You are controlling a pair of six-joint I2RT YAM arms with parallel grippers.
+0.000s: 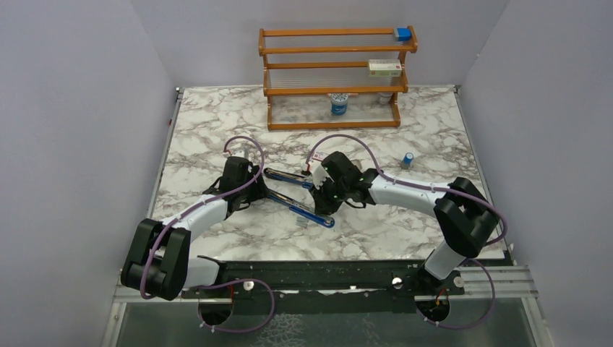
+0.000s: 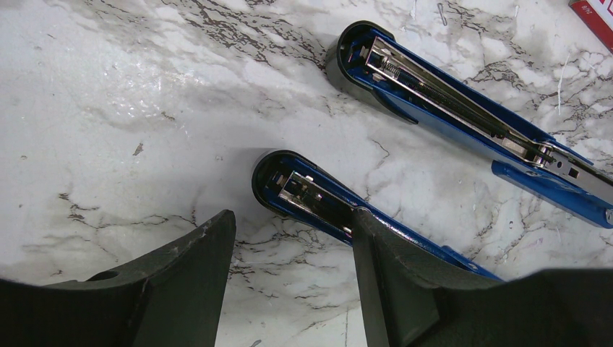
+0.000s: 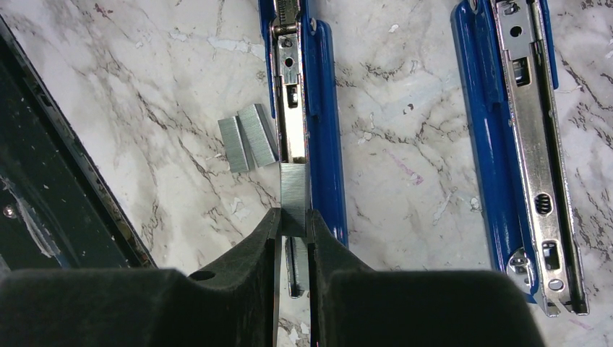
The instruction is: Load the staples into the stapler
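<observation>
Two blue staplers lie opened out on the marble table. The nearer stapler (image 1: 301, 210) spans the space between my arms; its metal magazine (image 3: 293, 130) runs up to my right gripper. That gripper is shut on a grey staple strip (image 3: 293, 188), held over the magazine and in line with it. Below the fingers, more grey staples (image 3: 302, 264) show in the channel. My left gripper is open, its right finger (image 2: 369, 238) overlapping the stapler's top arm (image 2: 318, 195); whether they touch, I cannot tell.
The second stapler (image 1: 285, 176) lies behind the first. Two loose staple strips (image 3: 233, 144) rest left of the magazine in the right wrist view. A red and white box (image 2: 596, 18) is just behind the staplers, near the middle of the table. A wooden rack (image 1: 332, 124) stands at the back.
</observation>
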